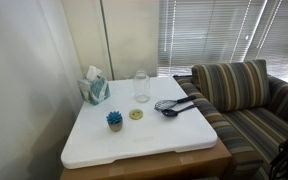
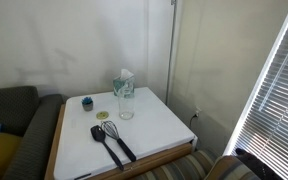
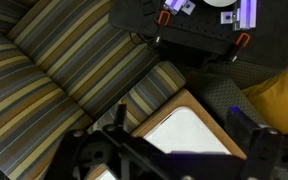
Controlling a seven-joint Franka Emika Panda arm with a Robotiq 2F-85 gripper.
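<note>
A white table [image 1: 134, 143] holds a clear glass jar [image 1: 142, 88] towards its back and a round yellow item [image 1: 136, 114] near its middle. A black whisk [image 1: 172, 103] and a black spoon or ladle [image 1: 178, 109] lie side by side at the right edge in exterior view 1. A small blue potted plant [image 1: 115, 121] stands at front left, a tissue box [image 1: 95, 86] at back left. My gripper is open in the wrist view, its dark fingers wide apart and nothing seen between them; none of the tabletop objects shows there.
Beside the table is a striped sofa [image 1: 234, 95], also filling the left of the wrist view. In exterior view 2 a dark couch [image 2: 24, 115] flanks the other side. A wall with an outlet [image 2: 195, 115] and window blinds [image 2: 269, 110] bound the space. The table's front is otherwise bare.
</note>
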